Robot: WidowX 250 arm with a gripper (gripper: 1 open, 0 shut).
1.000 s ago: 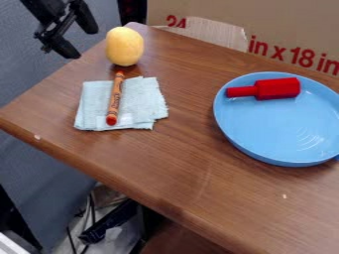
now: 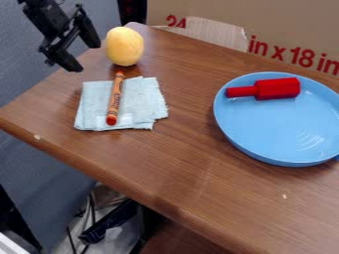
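Note:
My black gripper [image 2: 66,55] hangs at the top left, off the table's back-left edge and left of a yellow potato-like object [image 2: 125,46]; whether it is open or shut is unclear. An orange crayon-like stick [image 2: 114,99] lies upright in the view on a folded pale cloth [image 2: 141,102]. On the right, a red roller-like object with a handle [image 2: 276,87] rests in a blue plate [image 2: 279,134].
The wooden table [image 2: 199,203] is clear in its middle and near part. A cardboard box [image 2: 279,25] stands along the back. Cables and other dark items lie below the table at the lower left.
The gripper has shifted slightly over the last second, a little lower and rightward. The objects on the table have not moved.

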